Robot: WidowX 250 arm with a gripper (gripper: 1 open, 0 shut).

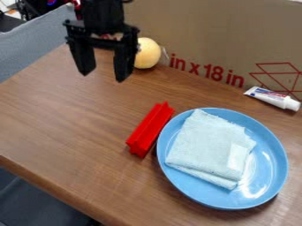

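Note:
My black gripper (104, 62) hangs open over the back left of the wooden table, its fingers pointing down with nothing between them, slightly blurred. Below and to its right lies a red elongated object (148, 129). A blue plate (263, 185) on the right holds a folded pale cloth (204, 148). A white toothpaste tube (273, 98) lies behind the plate. A pale yellow round object (147, 55) sits at the back, partly behind my gripper.
A cardboard box (234, 40) with red print stands along the back. The table's left is clear. Grey material borders the table at the left.

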